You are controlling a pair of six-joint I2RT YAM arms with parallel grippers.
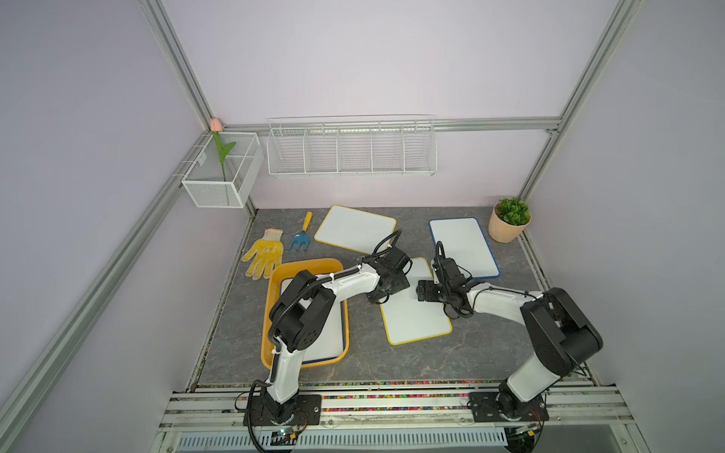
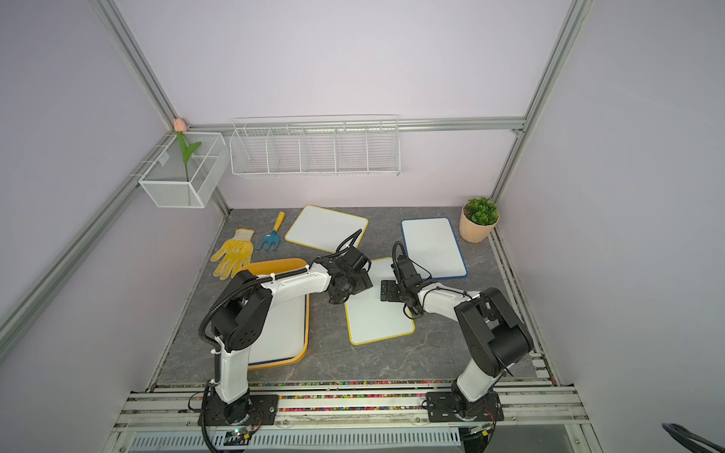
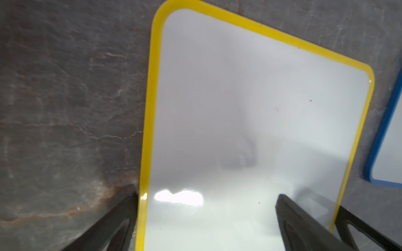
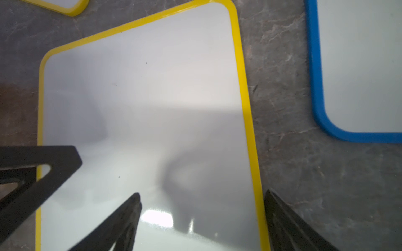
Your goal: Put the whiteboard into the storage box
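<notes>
A white whiteboard with a yellow rim (image 1: 417,321) lies flat mid-table between my two arms. Open at its left side, my left gripper has one finger just outside the yellow rim and the other above the white face. At the opposite side my right gripper is open too, one finger by the outer rim and the other above the face. Neither grips the board; whether the outer fingers touch the rim I cannot tell. The yellow-orange storage box (image 1: 267,336) stands left, partly hidden under my left arm, with a blue-rimmed whiteboard (image 1: 326,342) inside.
Another yellow-rimmed board (image 1: 355,228) lies behind, and a blue-rimmed one (image 1: 464,245) back right beside a potted plant (image 1: 509,220). A glove (image 1: 264,254) and small fork (image 1: 300,238) lie back left. Bare table separates box and middle board.
</notes>
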